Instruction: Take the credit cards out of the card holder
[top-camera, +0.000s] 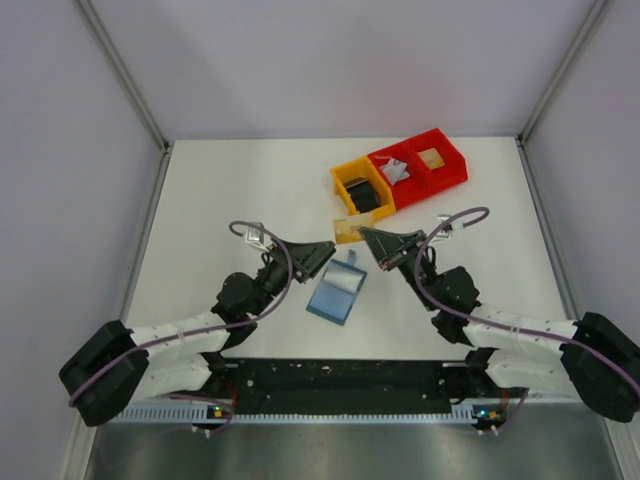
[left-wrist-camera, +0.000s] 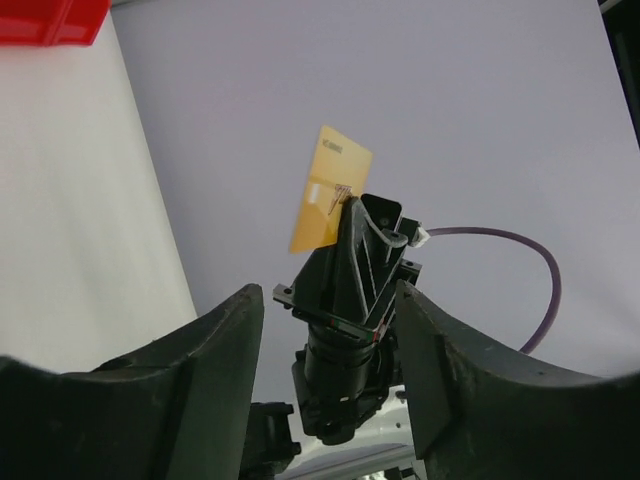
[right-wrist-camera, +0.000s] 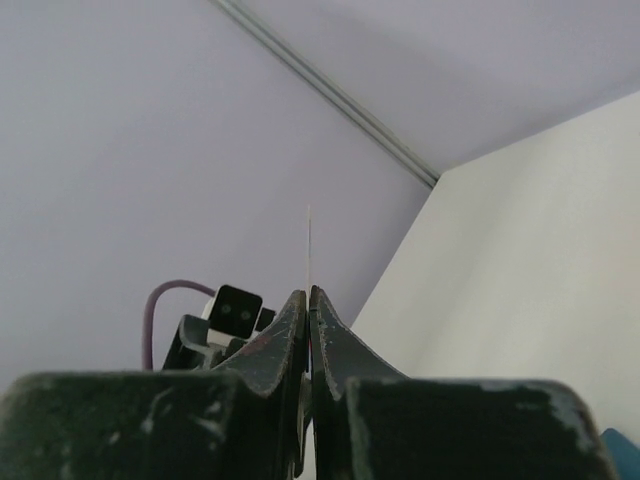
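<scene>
A yellow card is pinched at its right end by my right gripper, held above the table. From the left wrist view, the card stands up out of the right fingertips; in the right wrist view it is edge-on, a thin line. My left gripper is just left of the card, its fingers apart and empty between the fingers. Below, on the table, lies the opened blue card holder, with a pale inner panel and a short tab sticking up at its far edge.
Behind the arms stands a yellow bin with dark items inside. Joined to it is a red bin holding a clear packet and a tan card. The table's left side is bare.
</scene>
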